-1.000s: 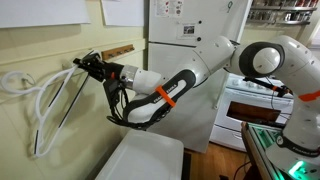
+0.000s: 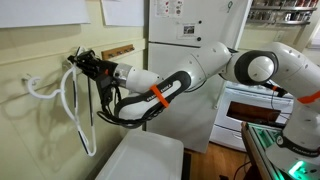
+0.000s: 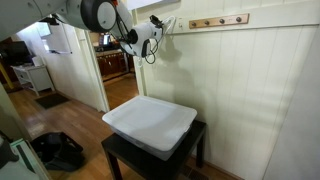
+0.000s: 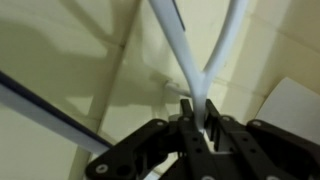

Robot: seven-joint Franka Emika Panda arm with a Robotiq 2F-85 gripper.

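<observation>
A white hanger-like frame (image 2: 64, 104) hangs beside the cream wall in exterior view 1, its long loop reaching down and a curved arm pointing left. My gripper (image 2: 84, 60) is high by the wall, shut on the frame near its top. From the wrist, the white frame (image 4: 197, 85) forks into two arms just beyond the black fingers, and its narrow stem lies between them. A dark straight bar (image 4: 45, 115) crosses the left of that view. Exterior view 2 shows the gripper (image 3: 166, 24) small and far off, so contact with the wall cannot be told.
A wooden rail with dark knobs (image 3: 219, 20) is fixed to the wall near the gripper. Below, a lidded white bin (image 3: 152, 122) sits on a dark table (image 3: 200, 143). A white refrigerator (image 2: 178, 88) stands behind the arm. Papers hang on the wall above.
The white frame has turned and shifted right in exterior view 1, going from a wide slanted triangle to a narrower, more upright loop. My gripper stays high by the wall, its wrist rotated slightly.
</observation>
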